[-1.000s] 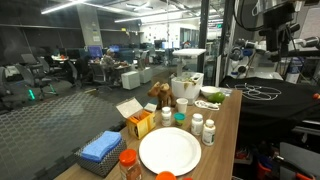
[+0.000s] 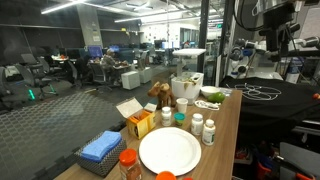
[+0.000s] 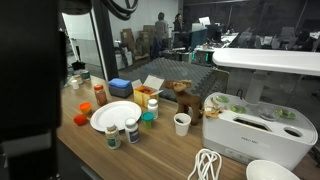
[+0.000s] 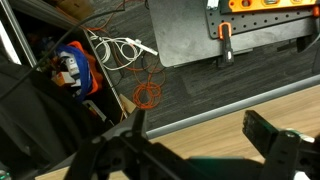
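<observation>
My gripper stands open, its two dark fingers wide apart and nothing seen between them. It hangs over the floor and the wooden table's edge, clear of the tabletop items. On the table (image 2: 224,125) lies a white plate (image 2: 169,153), empty. White bottles (image 2: 208,133), a green jar (image 2: 180,119) and a white mug (image 3: 182,124) stand around its far side. Behind are an open orange box (image 2: 140,120), a blue item (image 2: 101,147) and a brown toy animal (image 3: 187,100). A red bottle (image 2: 130,164) stands by the near edge.
A white appliance (image 3: 255,138) and a white bowl (image 3: 270,171) occupy the table's far end, beside a coiled white cable (image 3: 206,163). A grey textured foam mat lies on the floor behind the table. Below my wrist is a grey surface with tools (image 4: 227,45).
</observation>
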